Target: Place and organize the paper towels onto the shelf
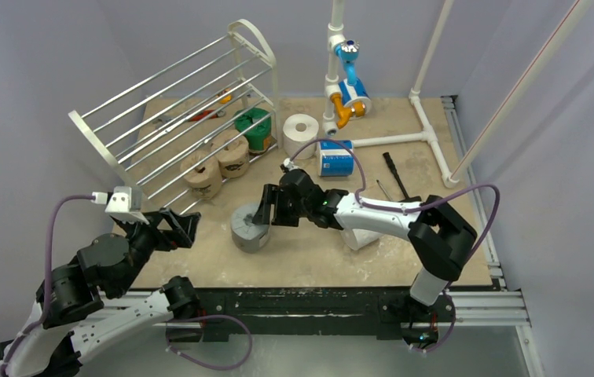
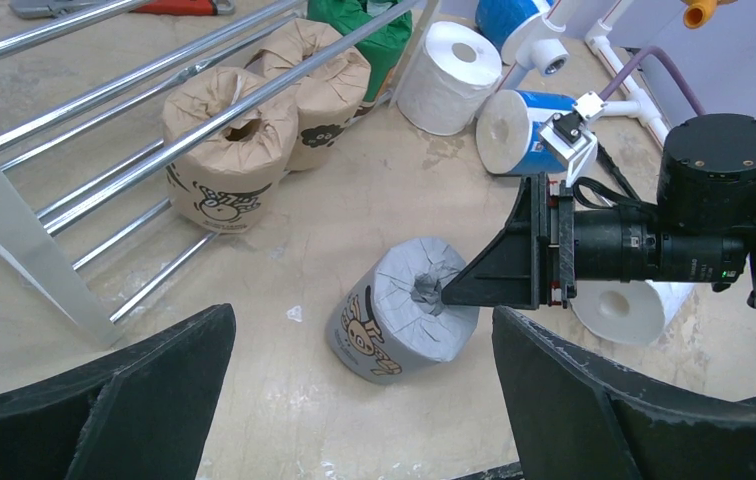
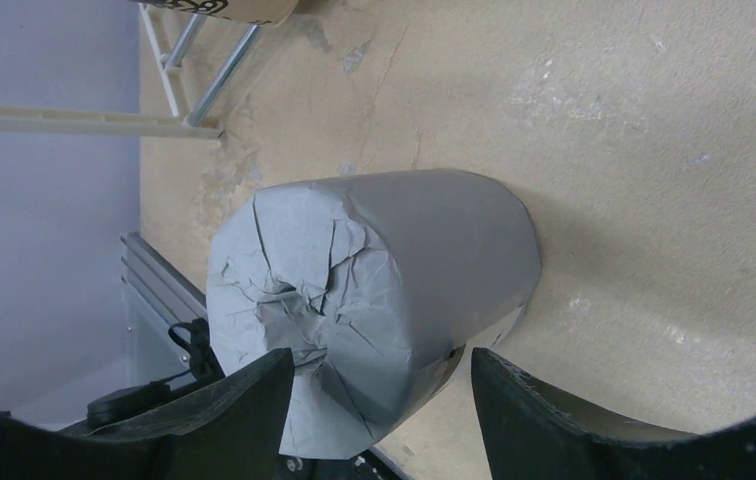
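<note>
A grey-wrapped paper roll stands upright on the table, in front of the shelf rack. My right gripper is at its right edge. In the right wrist view the fingers stand apart around part of the grey roll, one over its crumpled top near the core, the other outside its wall; contact cannot be made out. My left gripper is open and empty, left of the grey roll. Two brown rolls and a green roll sit upright in a row on the rack's lower bars.
A white roll stands right of the rack. A blue-wrapped roll lies under the white pipes, another is behind the taps. A white roll lies beneath my right arm. A black-handled tool lies at right.
</note>
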